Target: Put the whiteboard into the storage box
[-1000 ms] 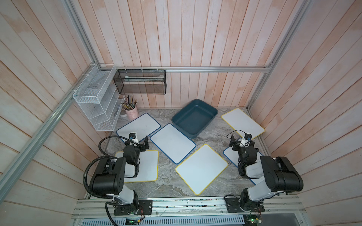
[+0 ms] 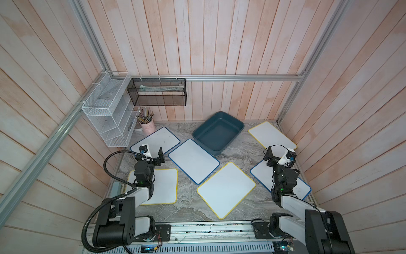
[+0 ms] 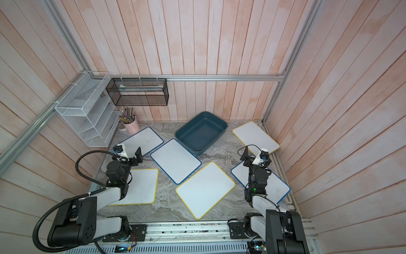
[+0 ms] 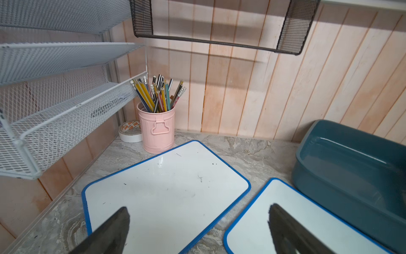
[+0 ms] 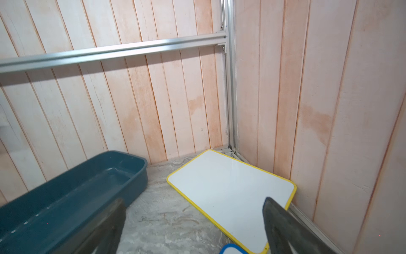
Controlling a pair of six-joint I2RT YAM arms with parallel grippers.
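Several whiteboards lie flat on the marble table: blue-edged ones at back left (image 2: 155, 137), centre (image 2: 193, 160) and right (image 2: 298, 186), yellow-edged ones at front left (image 2: 162, 190), front middle (image 2: 226, 190) and back right (image 2: 270, 133). The empty dark teal storage box (image 2: 217, 131) stands at the back middle. My left gripper is open and empty, raised over the left boards, facing the back-left board. My right gripper is open and empty over the right boards, facing the back-right yellow-edged board and the box's right end.
A pink pencil cup (image 4: 156, 135) and tape roll (image 4: 129, 136) stand at back left, beside white mesh shelves (image 4: 76, 122). A black wire basket (image 2: 156, 97) hangs on the back wall. Narrow bare marble shows between the boards.
Both arms have shifted from their earlier pose: their upper links now reach farther toward the viewer, and the grippers have moved slightly. The boards and box have not moved.
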